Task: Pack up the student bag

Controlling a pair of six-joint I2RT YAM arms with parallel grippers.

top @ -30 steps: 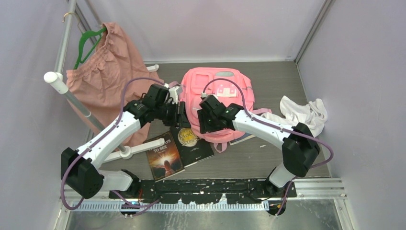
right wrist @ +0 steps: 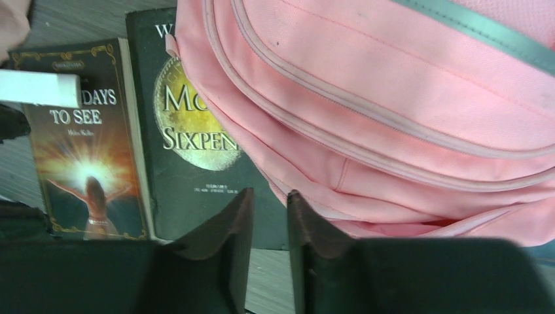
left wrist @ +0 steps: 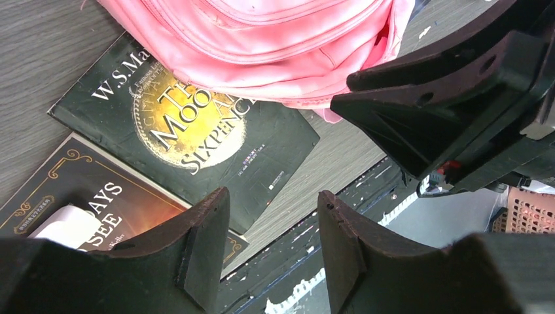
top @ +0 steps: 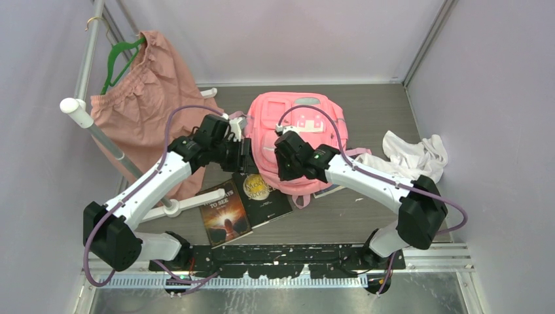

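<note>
The pink backpack (top: 307,124) lies at the centre of the floor, its zippered lower edge overlapping a black book, The Moon and Sixpence (left wrist: 163,144). A brown book with a glowing figure (right wrist: 88,170) lies left of that one. My left gripper is part open above the books at the bag's lower left, nothing between its fingers. My right gripper hangs part open over the bag's lower zip and the black book, with no object seen held.
A rack with a hanging pink garment (top: 144,85) stands on the left, its white foot reaching toward the books. A white cloth (top: 419,157) lies at the right. Bare floor shows at the back right.
My right arm has shifted slightly to the right, its elbow lower in the top view. The left arm, bag and books look unchanged.
</note>
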